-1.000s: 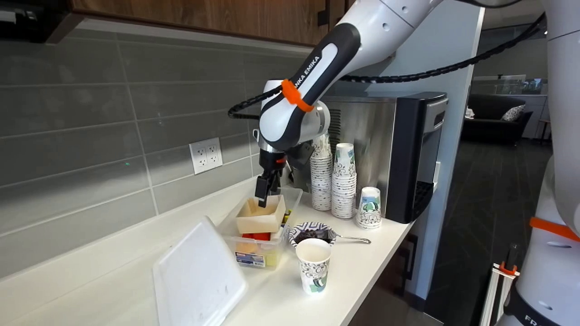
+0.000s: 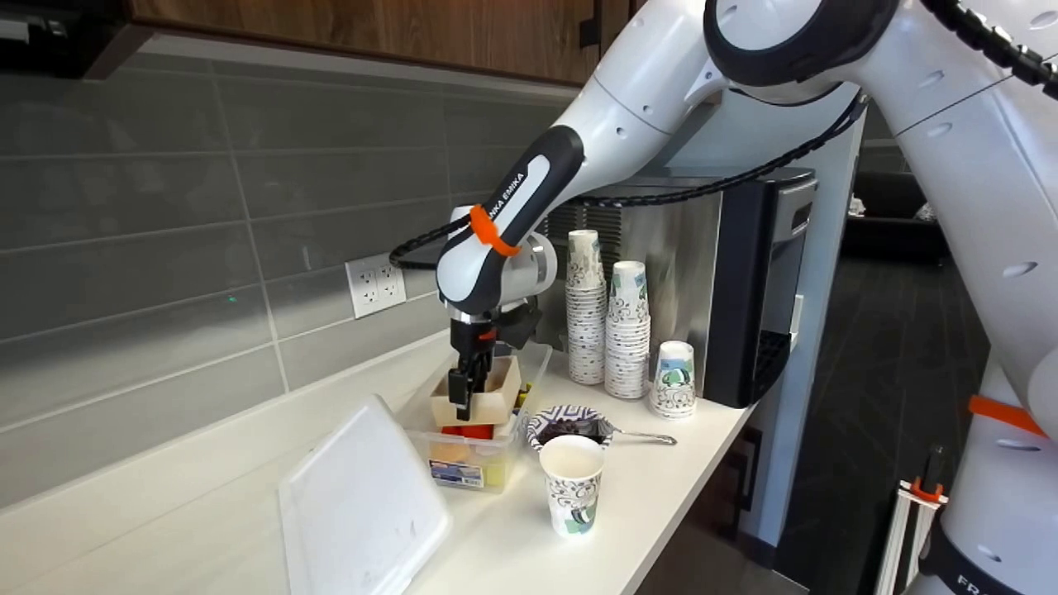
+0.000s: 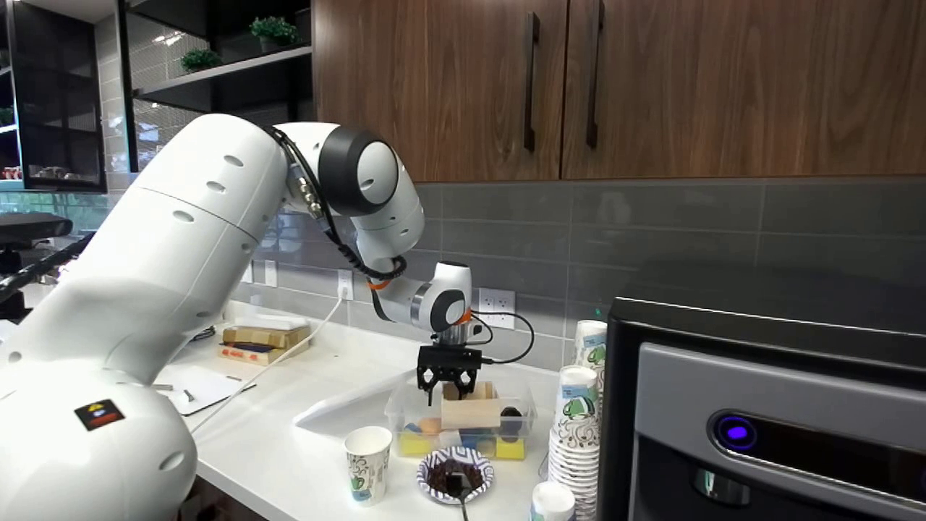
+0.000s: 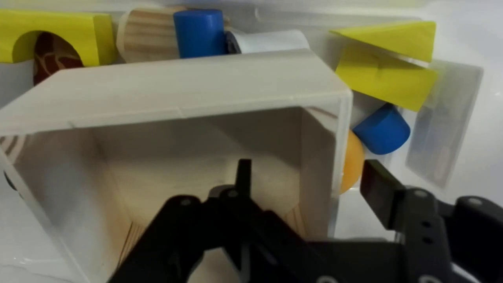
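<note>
A pale wooden box (image 4: 179,89), open and empty inside, fills much of the wrist view. It rests on coloured blocks in a clear plastic bin (image 3: 523,399). My gripper is partly open around the box's right wall in that view: one finger (image 4: 243,177) is over the inside, the other (image 4: 379,191) beyond the outer face. A gap shows between wall and fingers, so nothing is clasped. From exterior view 1, the gripper (image 2: 464,405) reaches down at the box (image 2: 498,406).
Yellow blocks (image 4: 391,78) and blue blocks (image 4: 384,129) lie around the box. A paper cup (image 2: 572,486) and a patterned bowl (image 3: 482,457) stand in front of the bin. A white lid (image 2: 362,506) leans beside it; cup stacks (image 2: 626,347) stand behind.
In exterior view 1, my gripper has come lower and shifted left, from above the box's back to down at the box. Box, bin, cup and bowl look unmoved.
</note>
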